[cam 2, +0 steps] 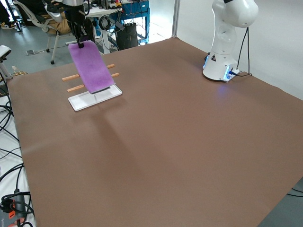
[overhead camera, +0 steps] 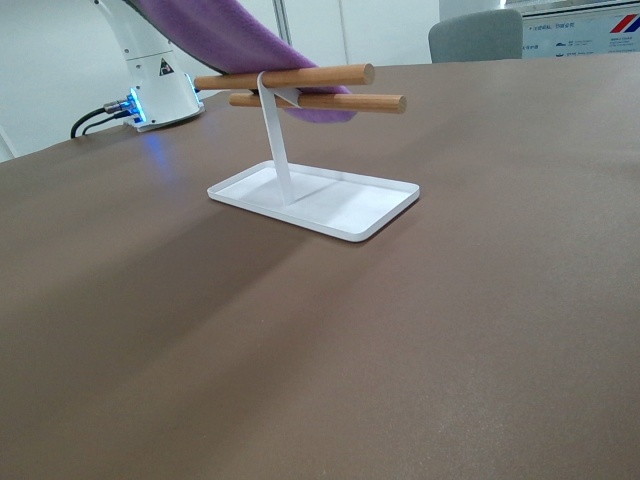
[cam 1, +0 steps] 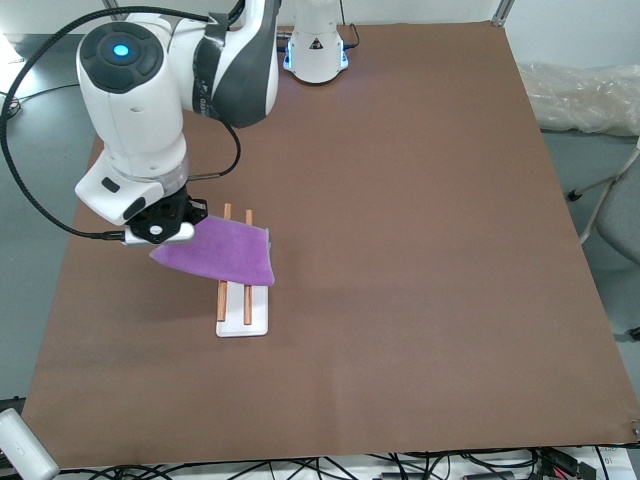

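Note:
A purple cloth [cam 1: 215, 250] [overhead camera: 230, 40] [cam 2: 90, 66] drapes over the wooden bars [cam 1: 248, 305] [overhead camera: 340, 75] [cam 2: 67, 78] of a small stand with a white tray base [cam 1: 255, 328] [overhead camera: 350, 215] [cam 2: 94, 98]. In the right view the dark gripper [cam 2: 80, 44] is at the cloth's upper end, which rises from the bars to it; the fingertips are hard to make out. The top view shows the cloth sloping up to the left, out of frame.
The arm's base [cam 1: 315, 55] [overhead camera: 160, 90] [cam 2: 220, 66] stands at the table's side. The rest of the brown tabletop [cam 1: 420, 250] is clear.

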